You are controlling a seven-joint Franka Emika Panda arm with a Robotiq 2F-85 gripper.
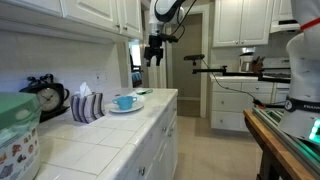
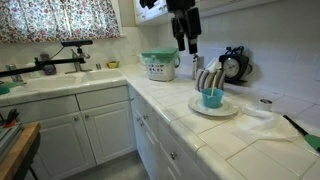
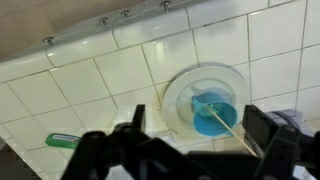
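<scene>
A blue cup (image 1: 125, 102) stands on a white plate (image 2: 230, 110) on the tiled counter. From above, a pale stick-like utensil (image 3: 232, 132) slants out of the cup (image 3: 211, 120). My gripper (image 1: 153, 60) hangs well above the counter, pointing down. In the wrist view, the fingers are spread wide on either side, with the plate and cup far below between them. Nothing is held; the gripper (image 2: 187, 48) is open and clear of everything.
A green-lidded basket (image 1: 17, 140), a dark clock (image 2: 235, 65) and a striped holder (image 1: 87, 107) stand along the wall. Clear plastic (image 2: 262, 126) and a green-handled tool (image 3: 62, 141) lie near the plate. Bare tiles (image 1: 80, 145) border the counter's front edge.
</scene>
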